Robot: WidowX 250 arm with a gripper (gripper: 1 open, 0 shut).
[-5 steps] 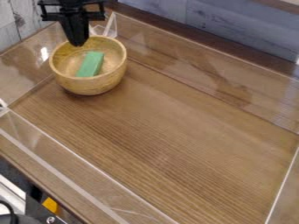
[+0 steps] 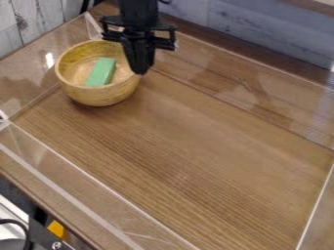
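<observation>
A yellow bowl [image 2: 98,96] sits on the wooden table at the upper left, holding a green block [image 2: 100,70]. Just above the bowl's right side hangs the black gripper [image 2: 139,66], its fingers pointing down and apparently shut, with nothing visible between them. Whether its tips touch the bowl's rim cannot be told.
The wooden table [image 2: 222,166] is bare across its middle, right and front. A grey wall stands behind the upper left corner, and cables with a small yellow object lie beyond the lower left edge.
The gripper has moved right and somewhat lower, from the bowl's back to above its right side. The bowl and green block look nearly unchanged in place.
</observation>
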